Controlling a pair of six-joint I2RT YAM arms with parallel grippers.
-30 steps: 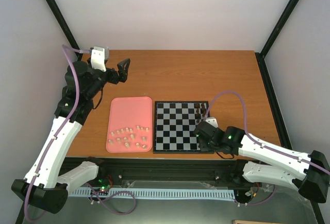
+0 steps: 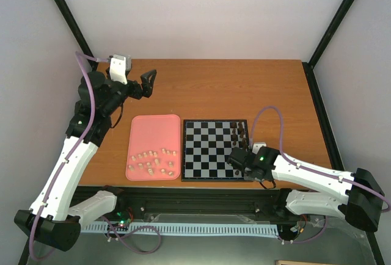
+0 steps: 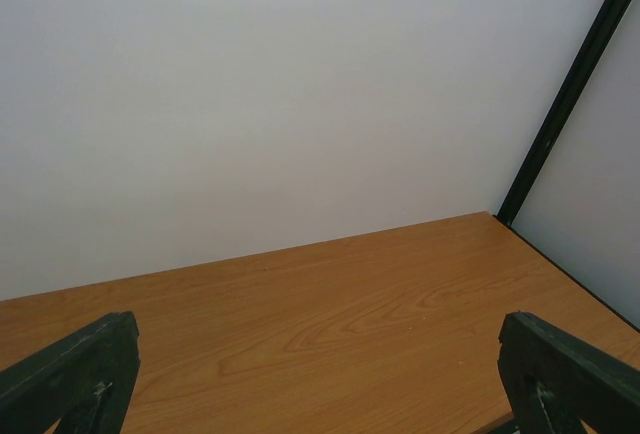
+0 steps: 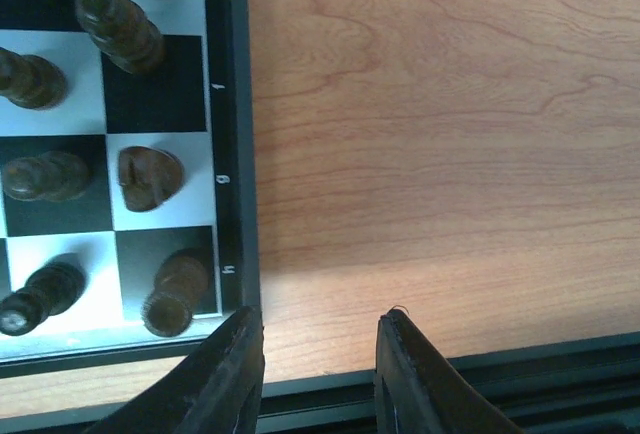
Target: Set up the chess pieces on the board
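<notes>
The checkered board [image 2: 206,166] has dark pieces standing along its right side in two columns. In the right wrist view a dark rook [image 4: 178,294] is on the near corner square, a dark knight [image 4: 148,178] behind it, and dark pawns [image 4: 45,297], form the inner column. Just off the board's right edge, my right gripper is open with only bare wood beneath the gap. The light pieces [image 2: 151,171] are in the pink tray [image 2: 156,132]. High on the left, my left gripper is wide open and empty, far from board and tray.
Bare wooden table [image 2: 214,88] stretches behind the board and tray. A dark frame rail [image 4: 560,366] runs along the table's front edge, close to the right gripper. The right arm covers part of the board's near right corner in the top view.
My left arm has shifted only slightly; its gripper stays open.
</notes>
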